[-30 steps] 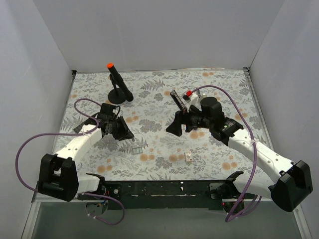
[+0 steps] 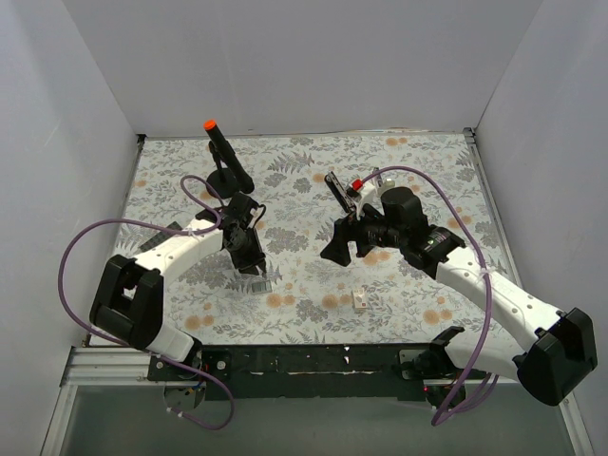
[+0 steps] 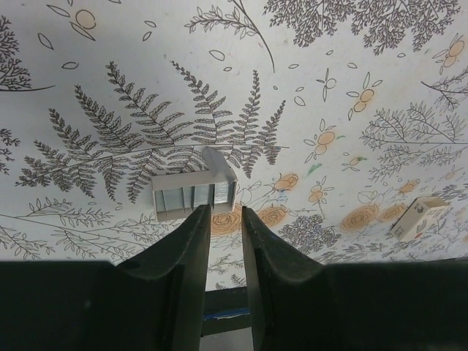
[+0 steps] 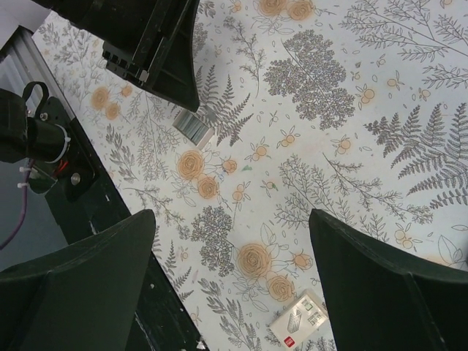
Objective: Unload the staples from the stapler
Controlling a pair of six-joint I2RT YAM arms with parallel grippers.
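Note:
A small pale compartmented tray (image 3: 172, 197), apparently holding grey strips, lies on the patterned mat below my left gripper, whose fingertips are close together over its near side with a narrow gap between them; nothing clearly sits between them. My right gripper stands open over the mat, with nothing between its fingers. A long dark stapler-like object (image 2: 335, 190) stands at the back behind the right gripper, partly hidden. A small printed box (image 4: 296, 322) lies at the front right.
A black stand with an orange-tipped cylinder (image 2: 228, 157) is at the back left. A dark flat object (image 2: 157, 237) lies at the far left, partly behind the left arm. The middle of the mat is clear.
My left arm has moved right and toward the front, onto the small tray. The right arm has shifted very slightly.

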